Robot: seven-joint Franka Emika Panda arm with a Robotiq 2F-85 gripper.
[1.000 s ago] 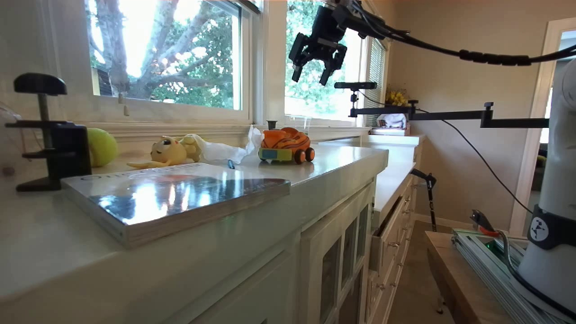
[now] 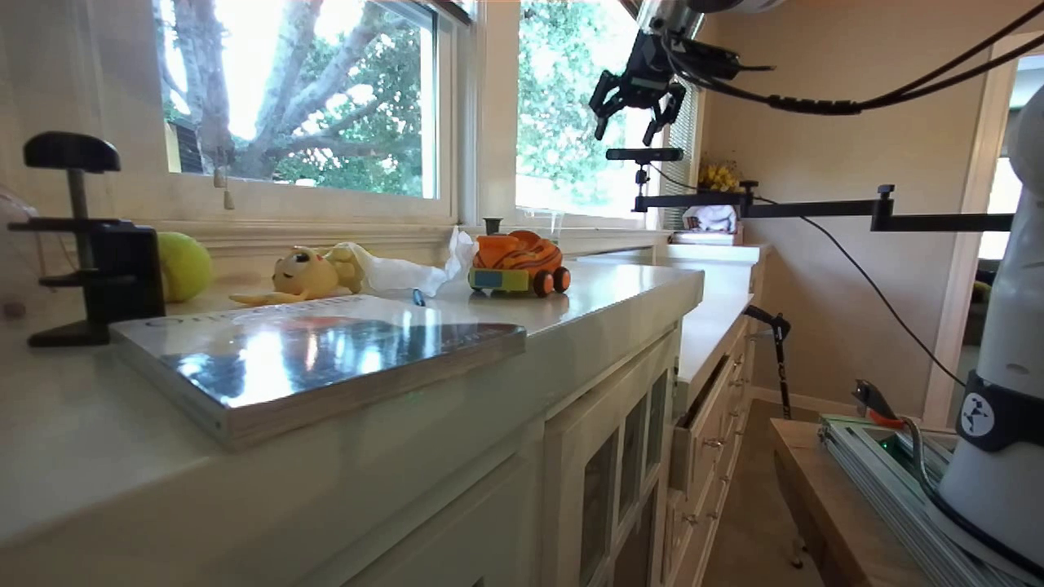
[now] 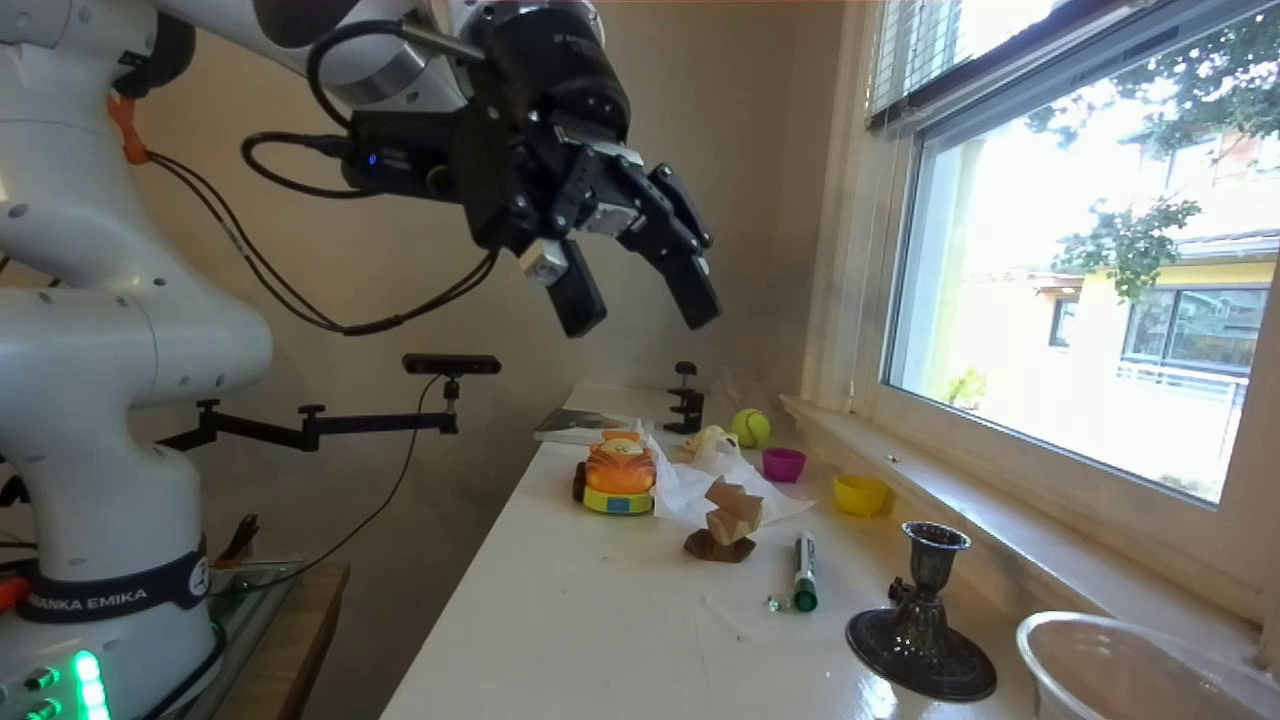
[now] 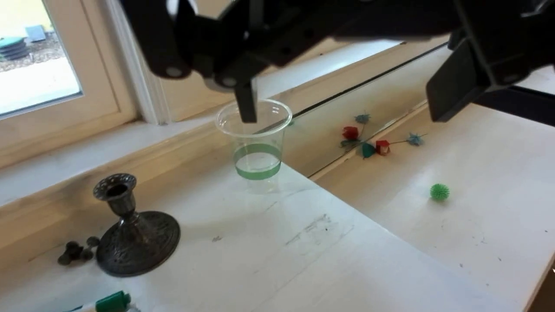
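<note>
My gripper (image 2: 629, 135) hangs open in the air, well above the white counter, its fingers spread and nothing between them. In the second exterior view the gripper (image 3: 639, 314) is high over the counter's left side. Beneath it in the wrist view, a clear plastic cup (image 4: 258, 161) with a green band stands upright near the counter's end. A dark metal candlestick (image 4: 136, 242) is left of the cup, with a green-capped marker (image 4: 112, 302) close by. On a lower surface to the right lies a spiky green ball (image 4: 439, 192).
An orange toy car (image 3: 619, 472), brown wooden blocks (image 3: 729, 516), a magenta cup (image 3: 783, 464) and a yellow cup (image 3: 860, 493) are on the counter. Farther back are a tennis ball (image 3: 750, 427) and a black clamp (image 3: 685, 401). The window wall borders one side.
The arm and gripper have shifted right in the first exterior view, the gripper's height changing little. Its fingers stay spread, and the counter objects have not moved.
</note>
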